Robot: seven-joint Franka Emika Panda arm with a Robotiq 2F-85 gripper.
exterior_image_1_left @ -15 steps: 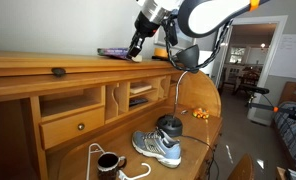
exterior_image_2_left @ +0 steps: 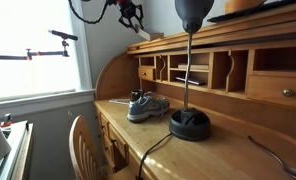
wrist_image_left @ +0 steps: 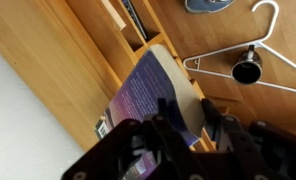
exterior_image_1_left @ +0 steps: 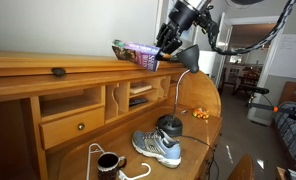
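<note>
A book with a purple printed cover (wrist_image_left: pixel 148 88) and pale page edge is clamped in my gripper, which is shut on one end of it. In exterior view 1 the purple book (exterior_image_1_left: pixel 143 54) hangs tilted at the front edge of the desk's top shelf, with my gripper (exterior_image_1_left: pixel 160 50) at its right end. Whether its far end still touches the shelf is unclear. Exterior view 2 shows my gripper (exterior_image_2_left: pixel 134 24) high above the hutch, small and hard to read.
Other items (exterior_image_1_left: pixel 119 46) lie on the shelf top behind the book. Below, the desktop holds a grey shoe (exterior_image_1_left: pixel 158 147), a dark mug (exterior_image_1_left: pixel 109 164), a white hanger (wrist_image_left: pixel 263 45) and a lamp (exterior_image_2_left: pixel 190 122). Cubbies (exterior_image_1_left: pixel 113 97) line the hutch.
My gripper has moved right along the shelf. The purple book, earlier lying flatter on the shelf top, has shifted right and forward and now tilts over the edge.
</note>
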